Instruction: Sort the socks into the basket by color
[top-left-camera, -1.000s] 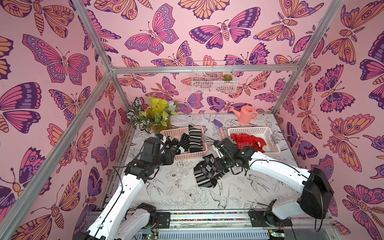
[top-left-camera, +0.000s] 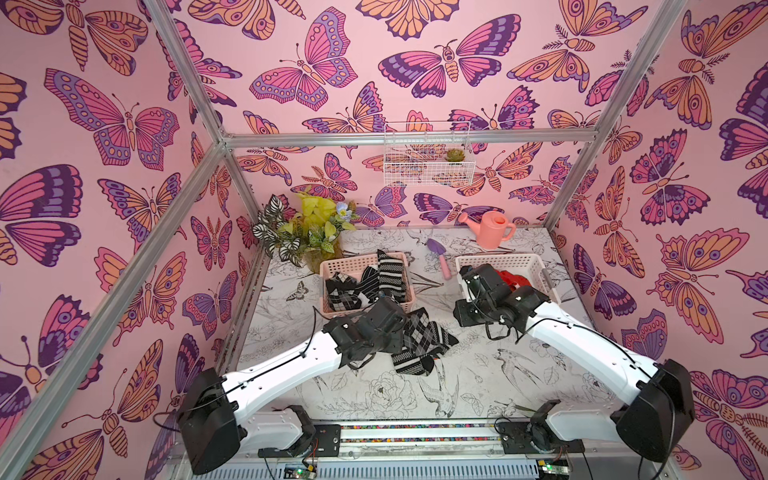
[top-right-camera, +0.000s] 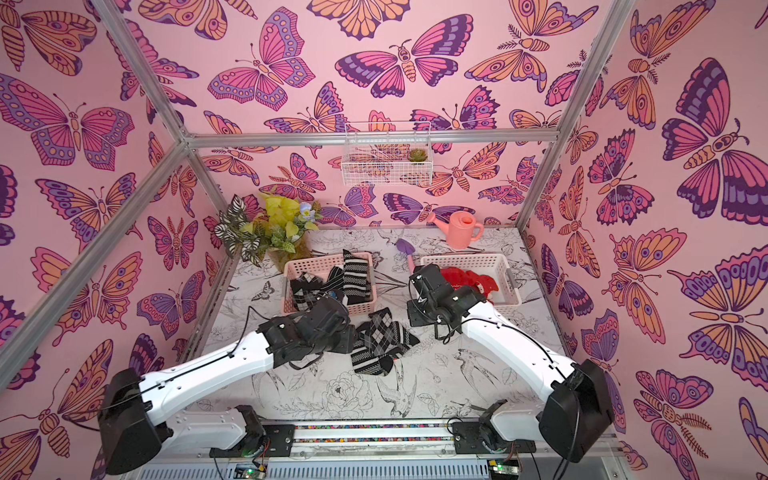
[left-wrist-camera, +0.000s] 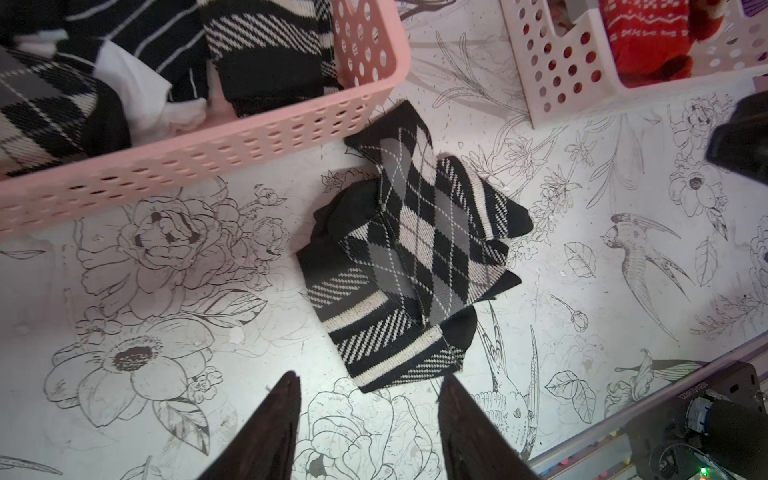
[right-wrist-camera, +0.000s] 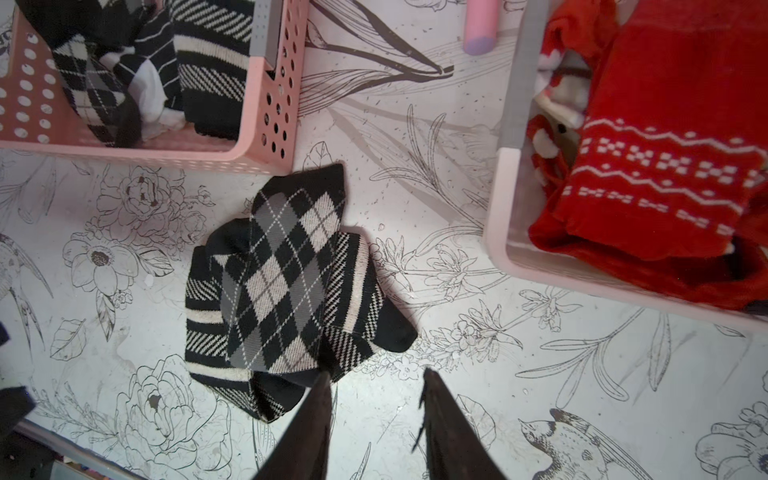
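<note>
A black-and-white argyle sock (right-wrist-camera: 281, 272) lies on the table over a striped black-and-white sock (left-wrist-camera: 376, 328), in front of the pink basket (left-wrist-camera: 240, 148). That basket holds several black-and-white socks (top-left-camera: 390, 276). Red socks (right-wrist-camera: 664, 160) fill the white-pink basket (right-wrist-camera: 608, 294) on the right. My left gripper hovers over the table at the near side of the loose socks, open and with nothing between its fingers. To the right of the pile hangs my right gripper, fingers apart and empty, touching no sock.
A potted plant (top-left-camera: 316, 228) stands at the back left. Behind the baskets are a purple-and-pink trowel (top-left-camera: 438, 254) and a coral watering can (top-left-camera: 489, 230). The table front and right of the socks is clear.
My left arm has swung right, from beside the pink basket to the loose socks. My right arm has shifted right, away from them. The socks on the table stay about where they were.
</note>
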